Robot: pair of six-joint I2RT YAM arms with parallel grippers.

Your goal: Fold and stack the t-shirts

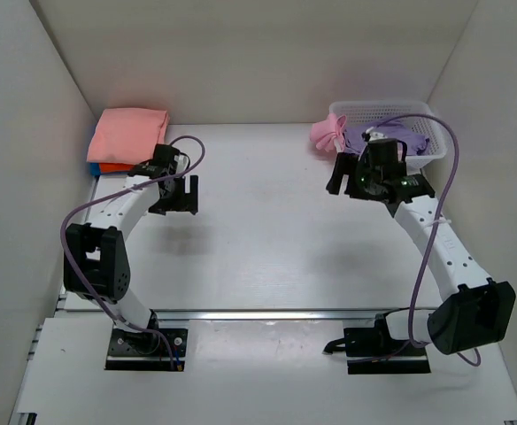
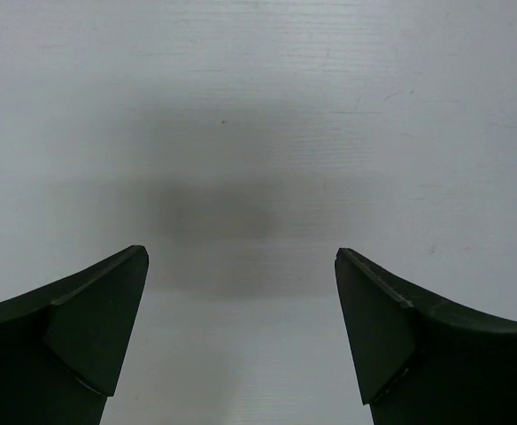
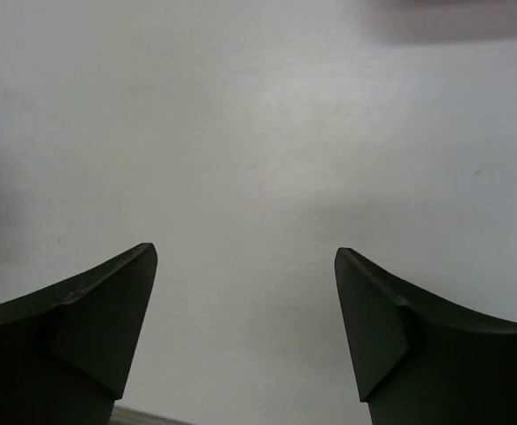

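A pile of folded shirts lies at the far left of the table, with a salmon-pink shirt [image 1: 127,135] on top and orange [image 1: 115,167] and blue [image 1: 93,153] edges showing below. At the far right, a purple shirt [image 1: 411,139] lies crumpled in the white basket, and a pink shirt [image 1: 328,133] hangs over its left rim. My left gripper is open over bare table, just right of the pile. Also open, my right gripper hovers in front of the basket's left side, with only table surface between its fingers.
The white mesh basket [image 1: 378,110] stands in the back right corner, against the walls. Across the middle, the white table [image 1: 254,221] is bare. A metal rail [image 1: 267,314] runs along its front edge.
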